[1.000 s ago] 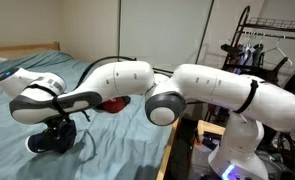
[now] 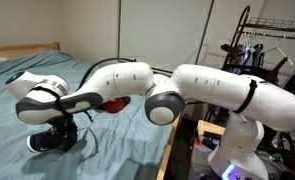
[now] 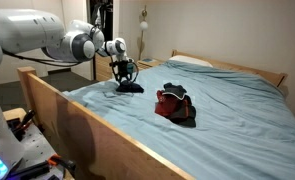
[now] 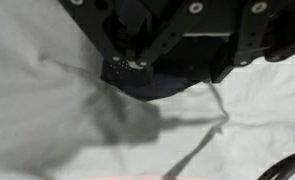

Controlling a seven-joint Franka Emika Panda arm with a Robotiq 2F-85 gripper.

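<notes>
A dark, near-black cloth item [image 2: 45, 143] lies bunched on the light blue bed cover, at the left in exterior view 1. Exterior view 2 has the same dark item [image 3: 133, 88] toward the far side of the bed. My gripper [image 2: 65, 124] is down at it, pointing at the bed. In the wrist view the fingers of my gripper stand apart, with the dark cloth [image 4: 159, 86] between and beneath them. Whether the pads press on the fabric is hidden.
A pile of red and black clothing [image 3: 175, 104] lies farther along the bed [image 3: 222, 135]. The wooden bed rail [image 3: 107, 140] runs along the near side. Open bed cover surrounds the dark item. A clothes rack [image 2: 257, 50] stands at the right.
My arm has shifted slightly to the right and down over the last second, staying at the dark item. The cloth has hardly moved.
</notes>
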